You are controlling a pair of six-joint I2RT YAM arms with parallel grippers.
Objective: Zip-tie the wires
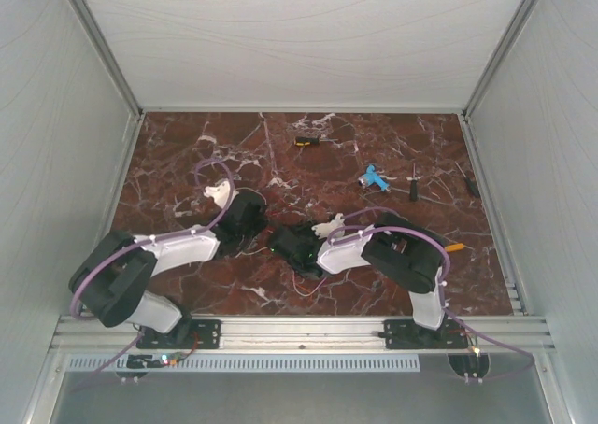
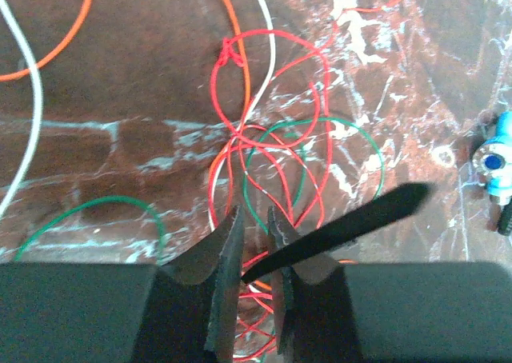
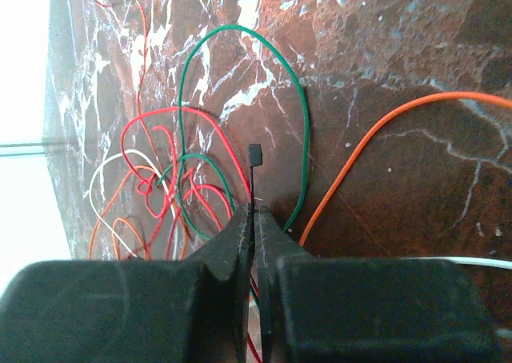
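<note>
Several thin wires lie on the table; in the left wrist view red wires [image 2: 326, 107] tangle with a green wire [image 2: 372, 143], a white wire [image 2: 270, 51] and an orange wire [image 2: 236, 27]. Over this bundle, my left gripper is slightly open, with wires showing through the gap. A black strip [image 2: 344, 231], like a zip tie, crosses in front of one of its fingers; whether it is gripped is unclear. My right gripper is shut on a thin black zip tie, whose head [image 3: 255, 153] sticks out past the fingertips. A green loop [image 3: 304, 107] lies beyond.
A blue tool [image 1: 373, 177] lies right of centre, with a dark-handled screwdriver [image 1: 413, 189] beside it. Another tool [image 1: 306, 141] rests near the back. An orange handle [image 1: 454, 247] lies by the right arm. The back of the table is mostly free.
</note>
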